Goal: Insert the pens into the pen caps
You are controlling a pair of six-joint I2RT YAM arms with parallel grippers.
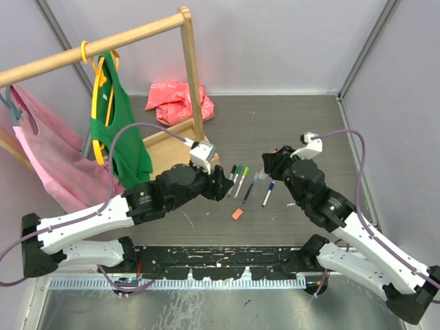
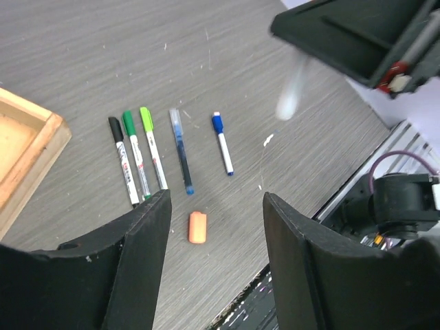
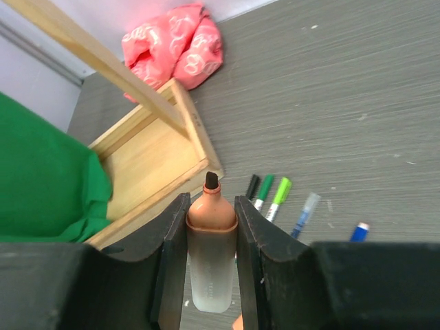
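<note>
My right gripper is shut on an orange marker (image 3: 212, 251), held roughly upright. The marker's bare black tip points up above the fingers, and its translucent end hangs below. Flat on the table lies a small orange cap (image 2: 197, 227), clear of both grippers. Beyond it, black (image 2: 123, 159), dark green (image 2: 137, 152) and light green (image 2: 153, 146) pens lie side by side. To their right are a blue pen with a clear end (image 2: 181, 150) and a blue-capped white pen (image 2: 223, 143). My left gripper (image 1: 223, 184) is open above the table, its fingers apart and empty.
A wooden rack with a tray base (image 3: 148, 155) stands left of the pens, with green (image 1: 124, 127) and pink (image 1: 62, 148) garments hanging from it. Crumpled red cloth (image 1: 177, 102) lies behind. Open floor stretches across the back right.
</note>
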